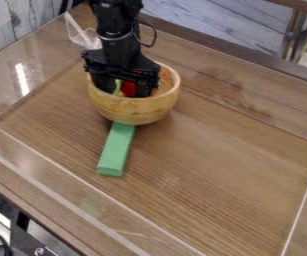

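My dark gripper (121, 68) reaches down from the top into a tan round bowl (148, 108), its lower parts over the bowl's contents. A red object (128, 88) lies in the bowl, partly hidden by the gripper, with a small light-green item beside it. Whether anything is between the fingers is hard to see. A green rectangular block (116, 148) lies on the wooden table (223, 170), extending from under the bowl's front toward the viewer.
The table is clear to the right and in front. A pale wall edge (16, 30) runs along the upper left, and a raised wooden edge (292, 10) is at the top right.
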